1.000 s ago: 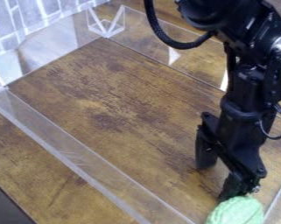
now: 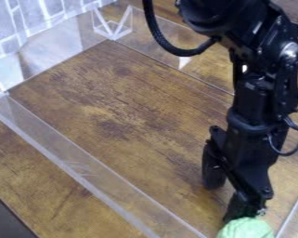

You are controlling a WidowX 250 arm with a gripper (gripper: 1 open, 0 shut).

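The black robot gripper [image 2: 232,186] reaches down from the top right to the lower right of the enclosed wooden surface. A pale green ribbed object [image 2: 248,229] lies at the bottom right edge, partly out of view, directly under the gripper's front finger and apparently touching it. Whether anything is between the fingers, and how far apart they stand, is hard to tell from this angle.
Clear plastic walls [image 2: 83,177] border the wooden floor [image 2: 120,112]. Most of the floor left of the gripper is bare. A whitish curtain-like sheet [image 2: 27,28] is at the upper left.
The arm and gripper have shifted slightly left over the last second. The green object also appears a little farther left and lower.
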